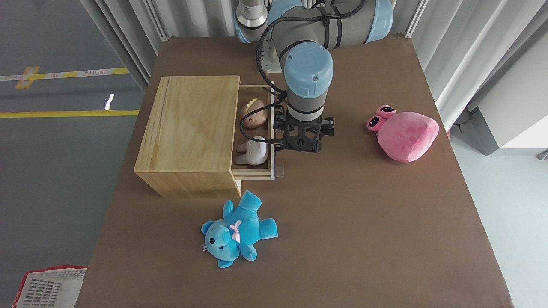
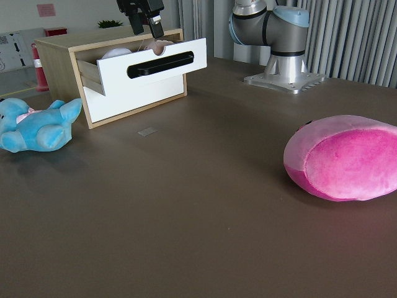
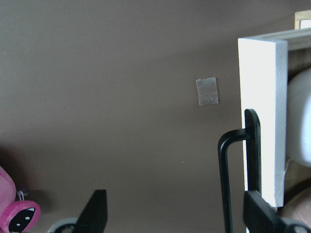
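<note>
My gripper is open, hanging just above and outside the white front (image 2: 118, 87) of a pulled-out wooden drawer, nothing between its fingers. The black handle (image 3: 224, 179) on that front lies near one finger in the wrist view. Inside the drawer are a white plush (image 1: 252, 153) and a tan plush (image 1: 254, 114). A blue teddy bear (image 1: 239, 231) lies beside the cabinet (image 1: 185, 123). A pink plush (image 1: 406, 136) with black-and-pink eyes rests on the right side of the table.
The brown tabletop (image 1: 359, 215) is clear through its middle and front. A red-rimmed basket (image 1: 51, 287) stands on the floor beyond the table's left edge. The robot's base (image 2: 285, 81) is at the back, near grey curtains.
</note>
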